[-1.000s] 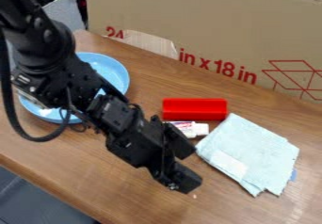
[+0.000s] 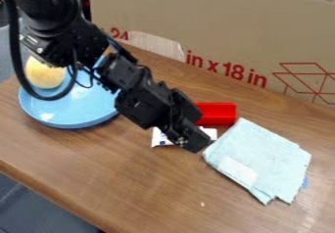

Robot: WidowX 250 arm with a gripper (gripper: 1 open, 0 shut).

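Observation:
My gripper point(image 2: 185, 138) hangs low over the middle of the wooden table, pointing down over a small white item point(image 2: 167, 139) that lies just in front of a red block point(image 2: 217, 113). Whether its fingers are apart or holding the white item is hard to tell. A folded light blue cloth point(image 2: 264, 162) lies to the right. At the left, behind my arm, a blue plate point(image 2: 66, 113) holds a round yellowish object point(image 2: 43, 74).
A large cardboard box point(image 2: 236, 31) stands along the back. The table point(image 2: 144, 193) is bare in front of the gripper. The table's edge drops off at the lower left.
My gripper has moved back, away from the table's front, onto the white item's area, partly covering it and the red block. The yellowish object on the plate has come into sight.

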